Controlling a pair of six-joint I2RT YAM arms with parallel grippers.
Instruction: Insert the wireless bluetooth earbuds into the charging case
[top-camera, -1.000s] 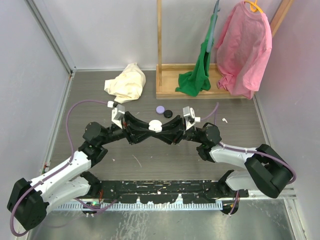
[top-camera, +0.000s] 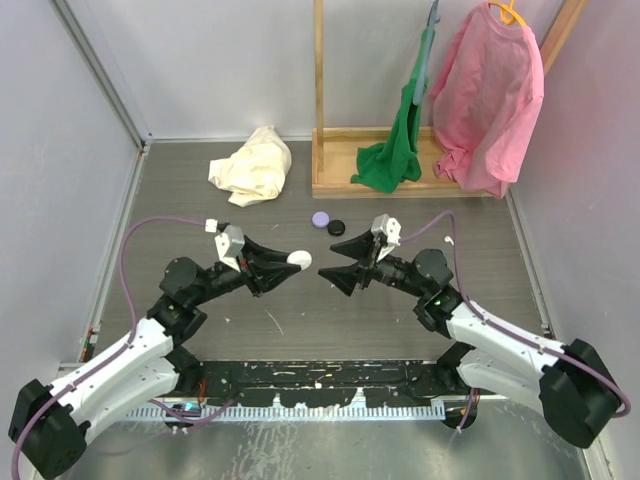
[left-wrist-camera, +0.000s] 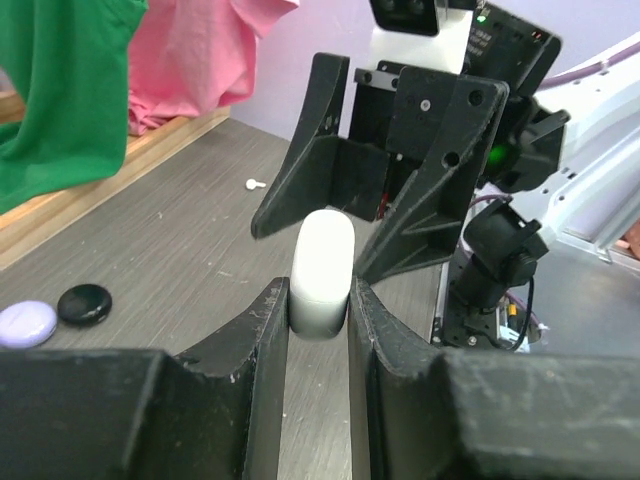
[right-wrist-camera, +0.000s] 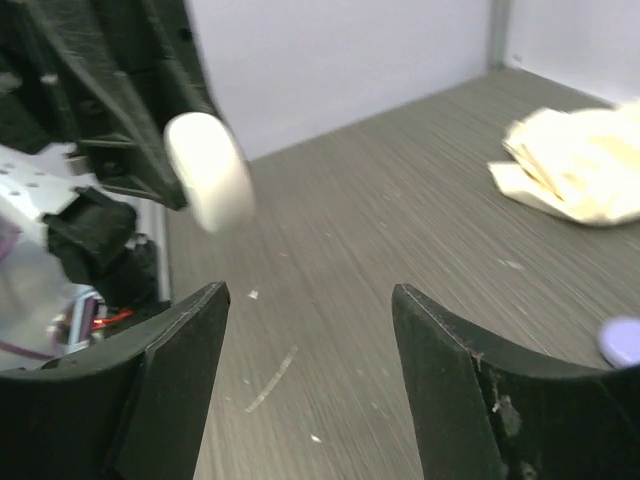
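Note:
A white oval object, likely the earbud case (top-camera: 299, 260), is held in my left gripper (top-camera: 282, 266) near the middle; in the left wrist view it (left-wrist-camera: 322, 265) stands between the shut fingertips, and in the right wrist view it (right-wrist-camera: 208, 170) hangs at upper left. My right gripper (top-camera: 338, 264) is open, a short way right of it, nothing between its fingers. No separate earbud can be made out in the case. A small white piece (left-wrist-camera: 253, 184) lies on the table behind the right gripper.
A purple disc (top-camera: 320, 219) and a black disc (top-camera: 336, 227) lie behind the grippers. A cream cloth (top-camera: 250, 170) is at back left; a wooden rack (top-camera: 335, 165) with green and pink garments at back right. The front table is clear.
The grippers met at the white object in the middle. My right gripper has moved right, away from it, and is open; the left has shifted slightly left with the object.

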